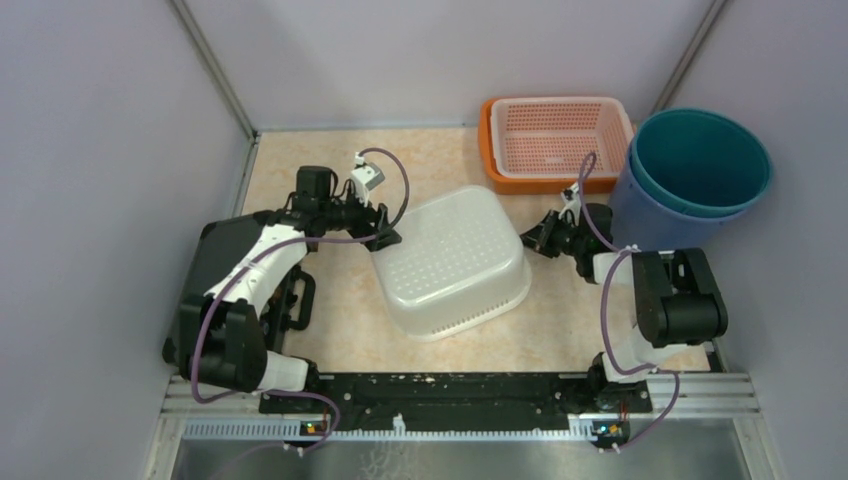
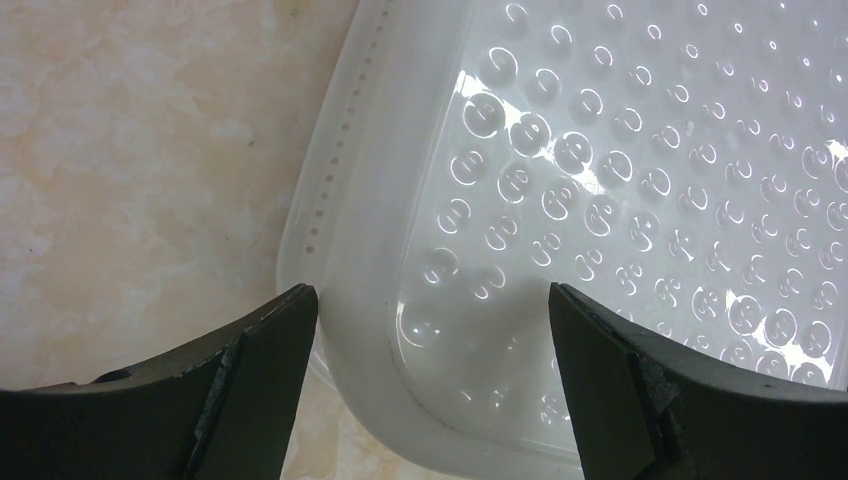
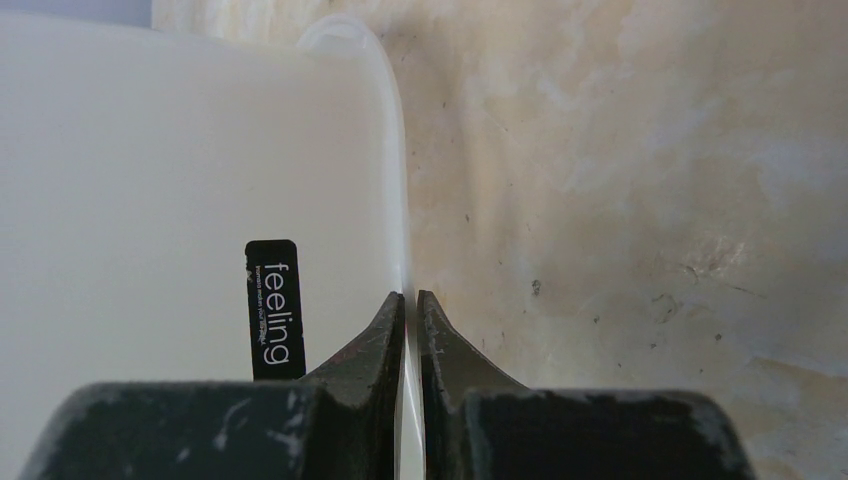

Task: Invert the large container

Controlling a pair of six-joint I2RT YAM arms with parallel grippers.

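Observation:
The large white container [image 1: 450,245] lies bottom up in the middle of the table, turned at an angle, its dotted base facing the top camera. Its right side looks raised a little. My right gripper is shut on the container's rim on the right side, beside the black "feeling" label [image 3: 276,310]. At the container's left corner my left gripper stands open. In the left wrist view its spread fingers [image 2: 620,390] hang over the corner and dotted base, without closing on it. What lies beneath the container is hidden.
Behind it stand an orange basket [image 1: 487,150] and a pink basket [image 1: 560,140] inside it. The blue bin [image 1: 650,215] is close by the right arm. A dark case [image 1: 215,260] lies at left. Bare table [image 1: 440,355] shows in front.

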